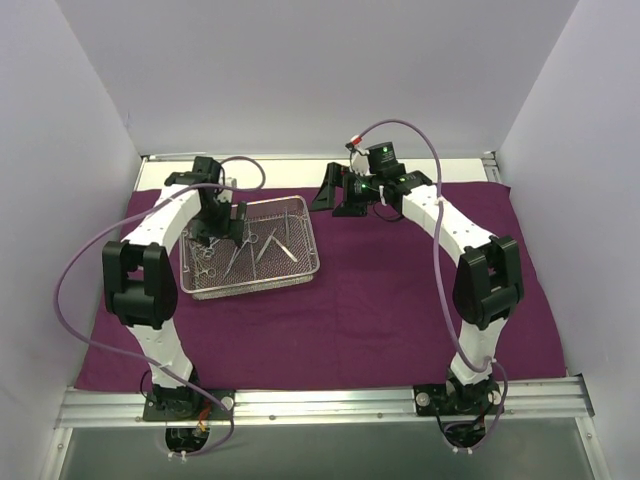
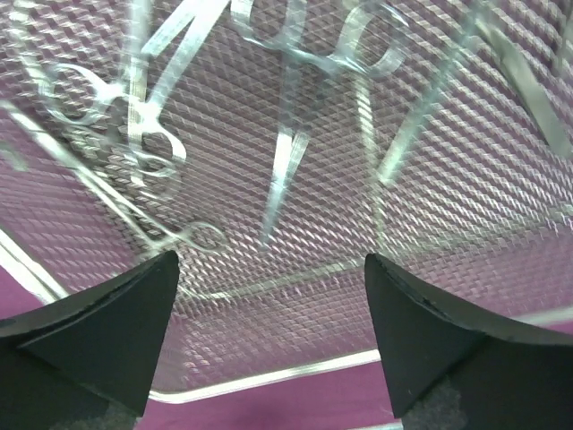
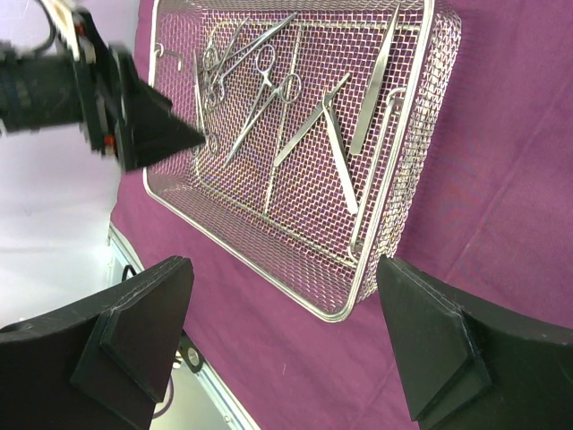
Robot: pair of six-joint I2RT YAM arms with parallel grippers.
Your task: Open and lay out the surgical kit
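A mesh instrument tray (image 1: 250, 290) holds scissors, forceps and flat blades (image 3: 376, 81), seen from above in the top and right wrist views. My left gripper (image 1: 220, 225) hangs open over the tray's left part; in the left wrist view the scissors (image 2: 367, 45) below its empty fingers are blurred. My right gripper (image 1: 338, 195) is part open at the tray's back right corner, above cloth and rim, with nothing between its fingers.
Purple cloth (image 1: 420, 320) covers the table, with wide clear space right of the tray and in front of it. Pale walls (image 1: 70, 170) stand on both sides and behind.
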